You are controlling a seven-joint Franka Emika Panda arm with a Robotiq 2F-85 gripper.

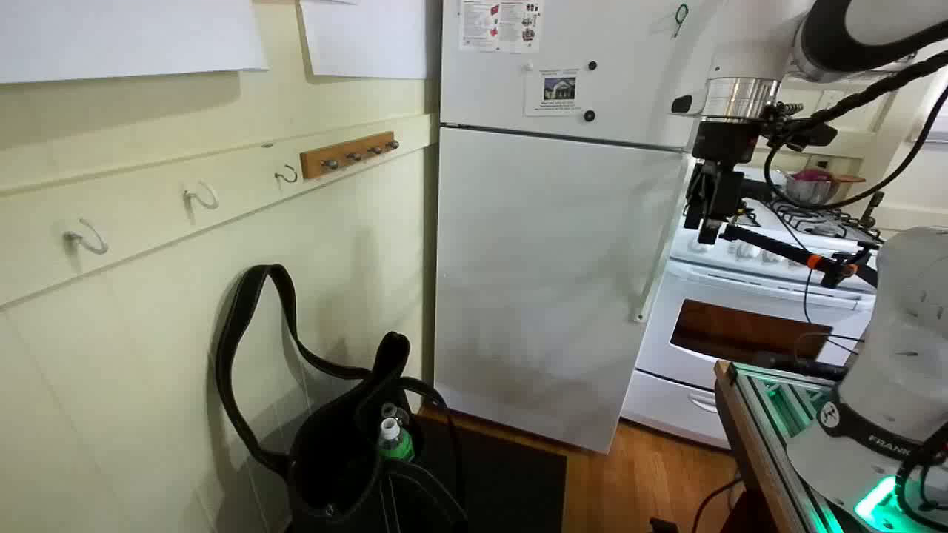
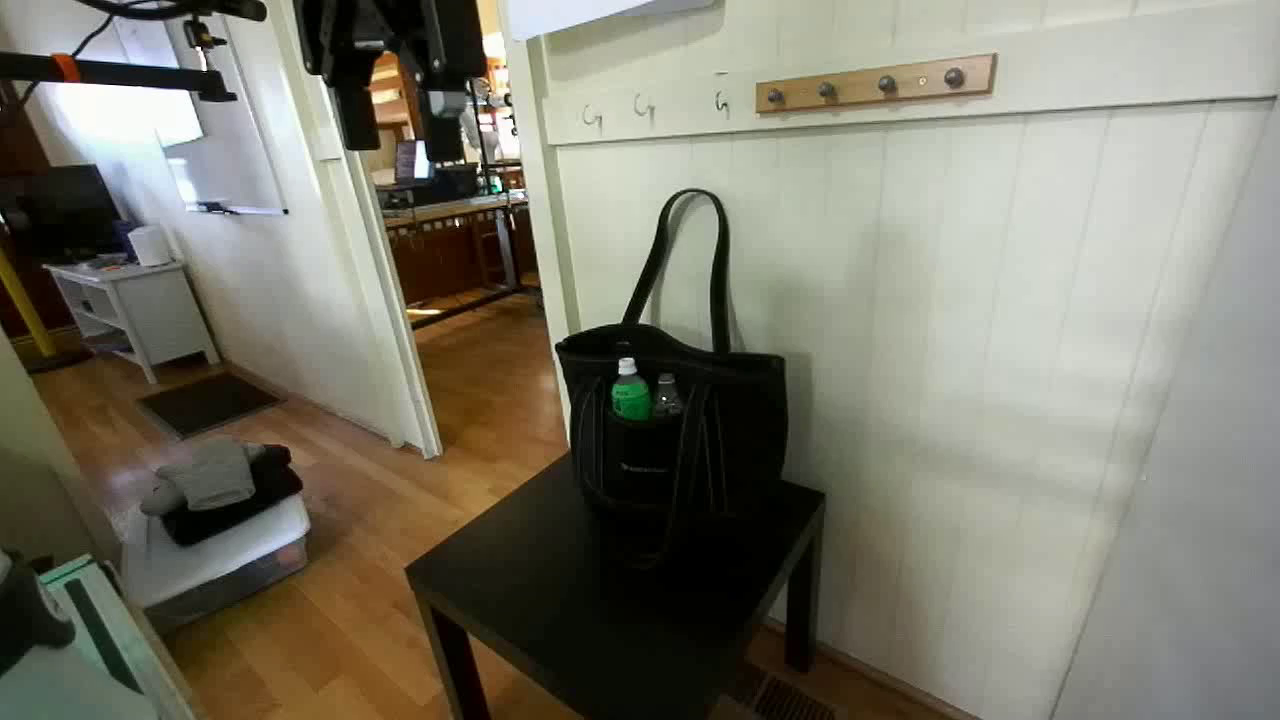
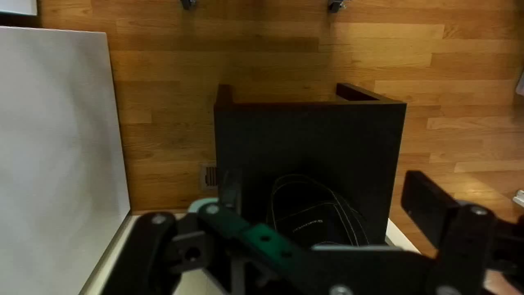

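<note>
A black tote bag stands on a low black table against the panelled wall, its strap rising in a loop. A green-labelled bottle and a clear bottle show in its front pocket. Above it the wall carries pale hooks, a dark hook and a wooden rack with several knobs. My gripper hangs open in the air, its fingers wide apart and nothing between them. In the wrist view the bag lies far below, partly hidden by the gripper.
A white fridge closes off one side of the table, with a stove beyond it. White sheets hang from above near the hooks. Folded clothes lie on a plastic bin on the floor. A doorway opens left of the hooks.
</note>
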